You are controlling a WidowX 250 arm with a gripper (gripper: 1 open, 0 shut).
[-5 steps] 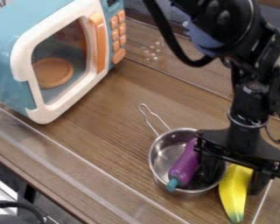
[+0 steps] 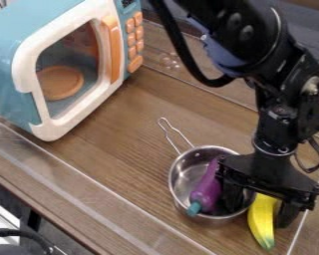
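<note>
A small steel pot (image 2: 186, 171) with a wire handle sits on the wooden counter at the lower middle, holding a purple eggplant toy (image 2: 206, 189) with a teal end. A yellow banana (image 2: 263, 223) lies just right of the pot, its upper part under the black gripper (image 2: 262, 194). The gripper hangs over the pot's right side and the banana; its fingers are dark and partly hidden, and it looks open.
A blue-and-white toy microwave (image 2: 64, 70) with an orange disc inside stands at the upper left. The counter (image 2: 109, 154) between it and the pot is clear. Cables run at the lower left.
The gripper and arm have shifted slightly over the pot and banana. The pot and toys look nearly unmoved.
</note>
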